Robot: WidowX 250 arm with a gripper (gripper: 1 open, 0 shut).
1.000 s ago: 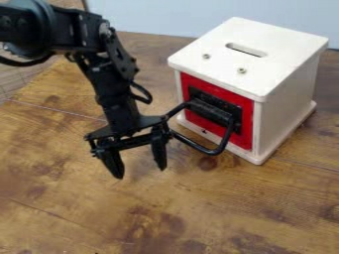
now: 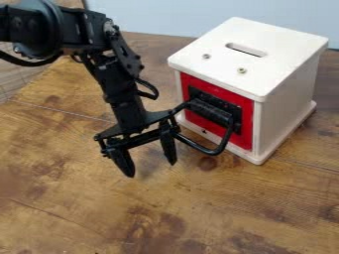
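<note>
A black robot gripper (image 2: 147,159) points down over the wooden table, its two fingers spread open with nothing between them. To its right stands a white wooden box (image 2: 279,79) with a slot on its flat top. The box has a red front panel (image 2: 252,109) carrying a black fixture (image 2: 212,109), from which a bent black bar (image 2: 205,149) sticks out toward the gripper. Part of the bar passes behind or beside the gripper's body; whether they touch I cannot tell.
The wooden table (image 2: 159,218) is clear in front of the gripper and box. A pale wall lies behind the box.
My gripper has shifted slightly to the right, toward the box. The box and bar look unmoved.
</note>
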